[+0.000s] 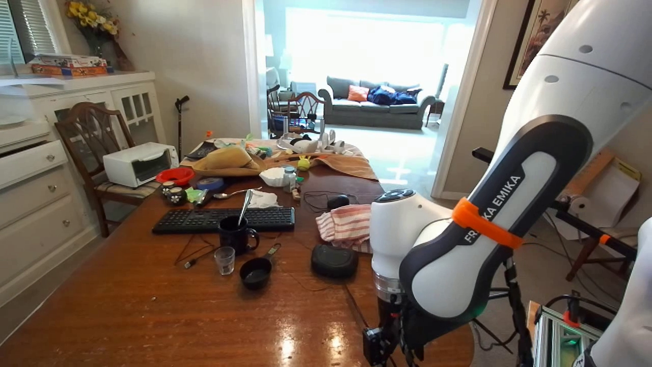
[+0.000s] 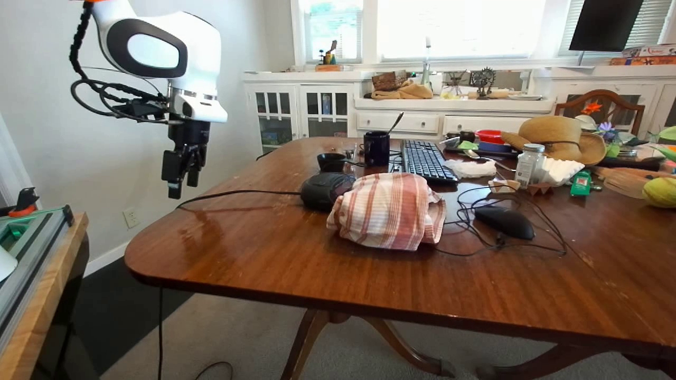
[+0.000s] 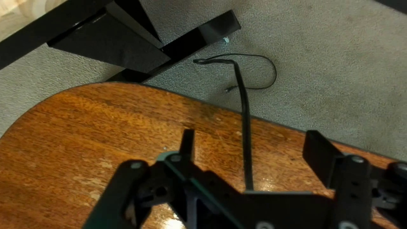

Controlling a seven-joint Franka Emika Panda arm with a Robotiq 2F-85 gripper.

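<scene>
My gripper hangs near the rounded end of the wooden table, above table height. In the wrist view its two dark fingers stand well apart. Below, in the gap between them, a black cable runs across the tabletop and over its edge; it does not appear to be gripped. On the table the same cable leads toward a rounded black case. Beside the case lies a bunched red-and-white striped cloth. Exterior view 1 shows the gripper only partly, low in the frame.
A black pan-like cup, a clear glass, a dark mug with a spoon and a keyboard occupy mid-table. A mouse with looped wire lies beyond the cloth. The near tabletop is mostly bare.
</scene>
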